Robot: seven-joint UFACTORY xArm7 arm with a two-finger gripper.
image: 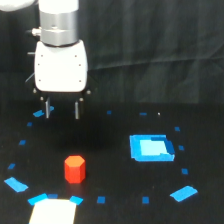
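Observation:
A red block (75,169) with a faceted outline sits on the black table at the front left. Behind it, above the table, hangs my gripper (62,108) under the white hand (61,68). Its two dark fingers stand apart, and I see nothing between them. On the right lies a blue-bordered square (134,149) with a pale patch (153,147) inside; whether it is a flat marking or a shallow tray, I cannot tell.
Small blue tape marks dot the black table, with longer strips at the left (15,184) and right (184,193). A pale square (53,212) is cut off by the bottom edge. Bare table separates the red block from the blue-bordered square.

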